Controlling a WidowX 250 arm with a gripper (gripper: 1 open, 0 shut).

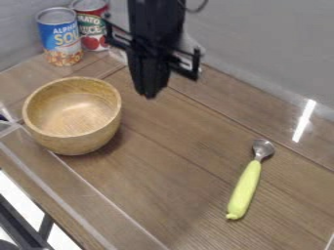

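My dark gripper [147,83] hangs over the table, above and to the right of a wooden bowl [72,115], its fingers pointing down; they look closed, with nothing visible between them. A scoop with a yellow-green handle [245,184] and a metal head lies on the right side of the table, well apart from the gripper. The bowl is empty.
Two cans, an alphabet soup can [61,37] and a tomato can [92,21], stand at the back left. The middle of the wooden table [177,166] is clear. A pale wall runs along the back.
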